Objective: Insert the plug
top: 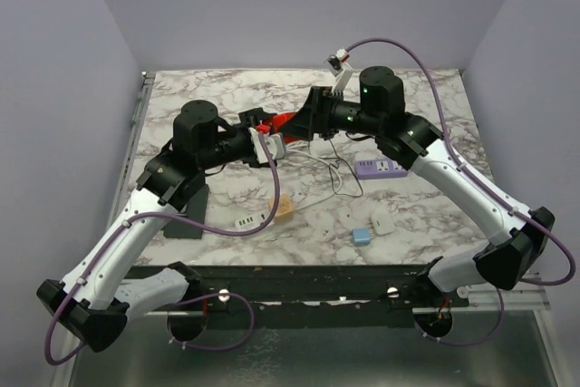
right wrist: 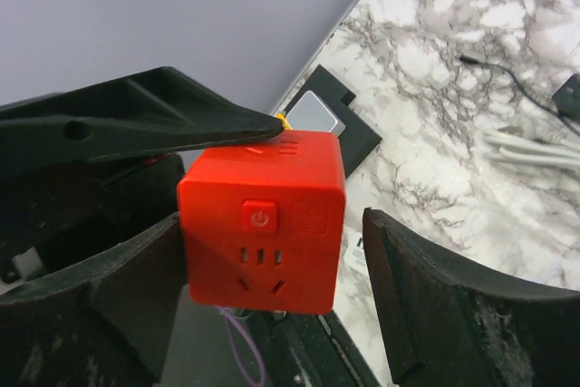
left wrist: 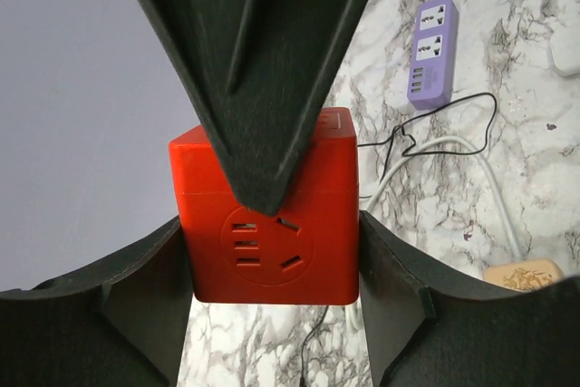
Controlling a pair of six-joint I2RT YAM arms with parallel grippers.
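A red cube socket (top: 283, 124) (left wrist: 265, 256) (right wrist: 263, 233) is held up above the middle of the table, with my left gripper (top: 264, 129) shut on it; slotted outlets show on its faces. My right gripper (top: 308, 118) is at the cube's right side, its fingers part open on either side of it in the right wrist view. A dark finger crosses the cube's top in the left wrist view. I cannot tell a plug for sure.
A purple power strip (top: 381, 169) (left wrist: 432, 52) lies right, with cables mid-table. A wooden block (top: 281, 208), white strip (top: 251, 222), blue block (top: 361, 236) and dark board (top: 186, 224) lie on the marble table (top: 408, 215).
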